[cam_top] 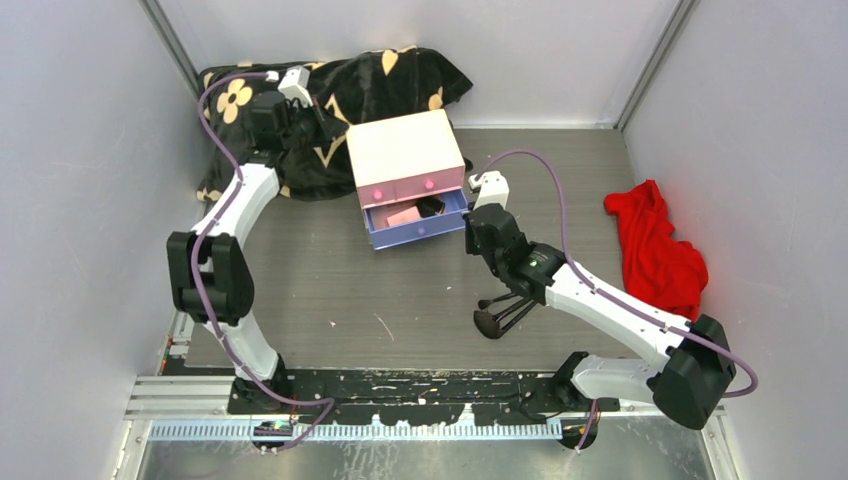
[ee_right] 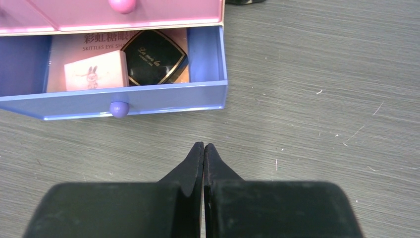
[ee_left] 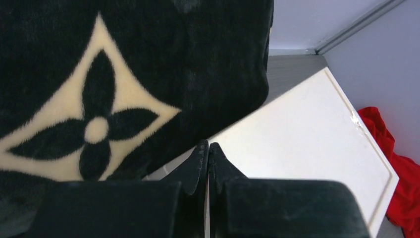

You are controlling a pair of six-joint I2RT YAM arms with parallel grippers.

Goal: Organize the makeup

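A small cabinet with a cream lid (cam_top: 400, 150), a pink upper drawer (cam_top: 405, 188) and a blue lower drawer (ee_right: 163, 96) stands at the back centre. The lower drawer is pulled out, holding a pink box (ee_right: 96, 69), a black compact (ee_right: 153, 54) and a palette beneath them. My left gripper is shut, nothing visible between its fingers, at the cabinet's back left corner beside the patterned black cloth (ee_left: 74, 59). My right gripper is shut, nothing visible between its fingertips, in front of the drawer's right side. Makeup brushes (cam_top: 490, 322) lie at the front right.
A red cloth (cam_top: 655, 250) lies along the right wall. The black cloth fills the back left. The table's front middle (cam_top: 380, 300) is largely clear.
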